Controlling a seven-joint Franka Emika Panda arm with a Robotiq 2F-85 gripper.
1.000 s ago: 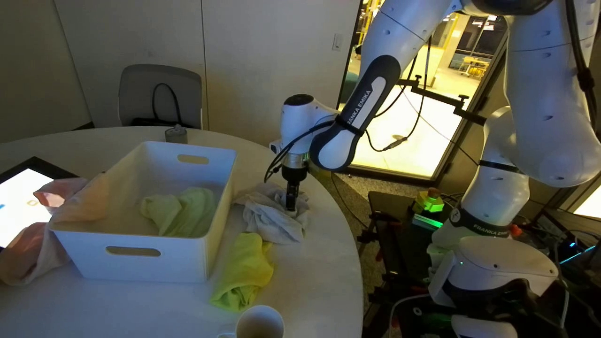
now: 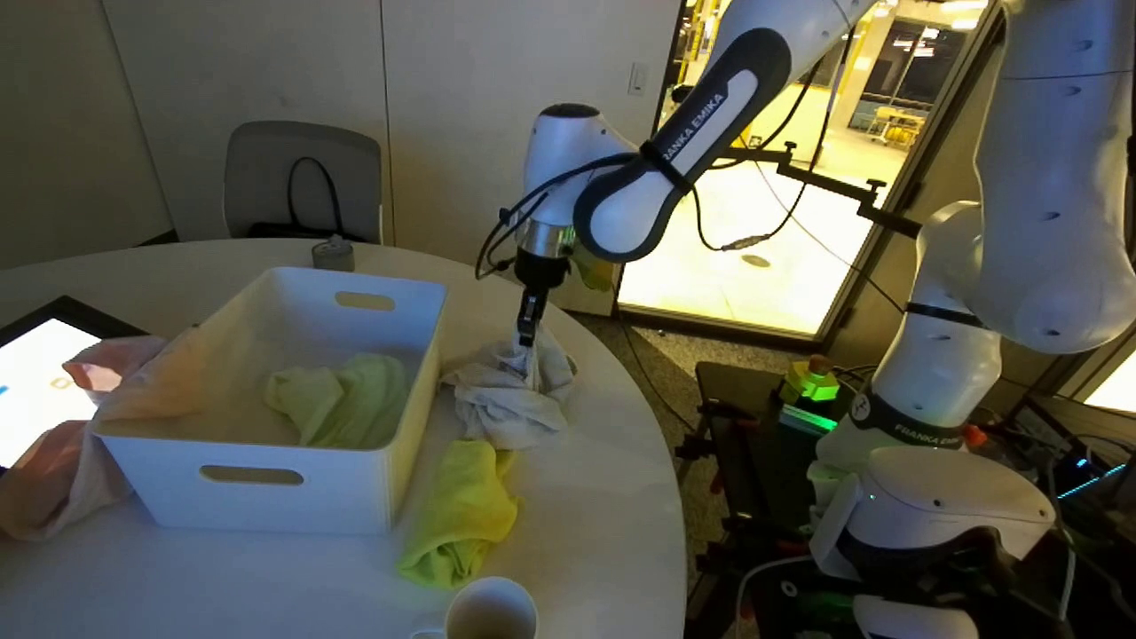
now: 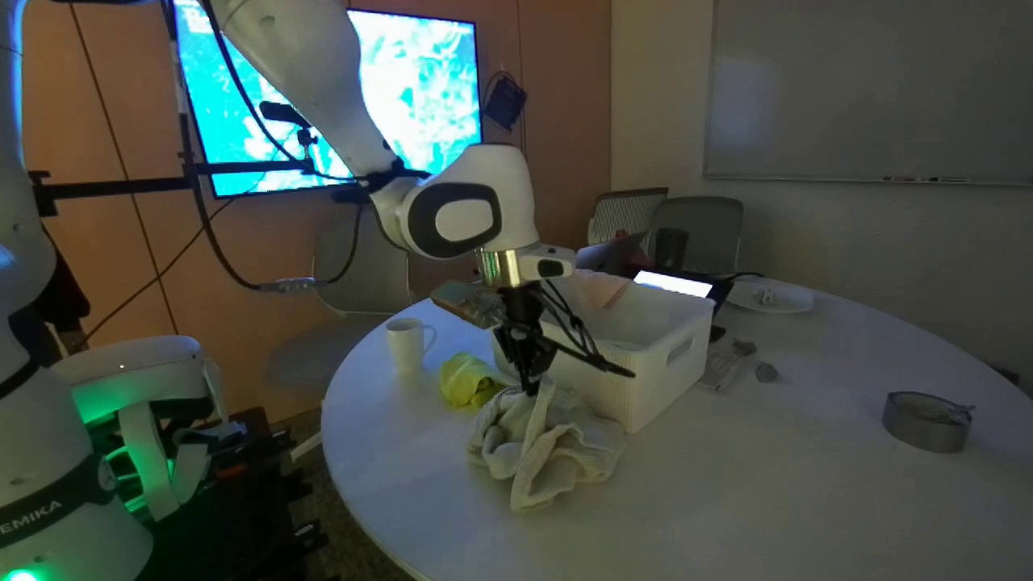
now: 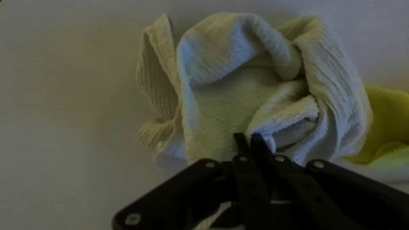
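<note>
A crumpled pale grey-white cloth (image 2: 506,399) lies on the table to the right of the white bin (image 2: 256,476), and part of it is drawn up into a peak. My gripper (image 2: 527,339) is shut on that raised fold, with the bulk of the cloth still resting on the table. From the other side, the cloth (image 3: 552,450) hangs in a ridge below my gripper (image 3: 530,389). In the wrist view the fingers (image 4: 240,143) sit nearly together at the near edge of the cloth (image 4: 230,99); the pinched part is mostly hidden.
A yellow-green cloth (image 2: 460,516) lies in front of the grey one, with a white mug (image 2: 492,612) nearby. Inside the bin is a pale green cloth (image 2: 346,396); a pink cloth (image 2: 160,383) drapes over its left wall. A tape roll (image 3: 927,421) stands on a cluttered tabletop.
My gripper has risen and shifted slightly left in exterior view 1. A fold of the grey-white cloth has come up with it. Other objects stay put.
</note>
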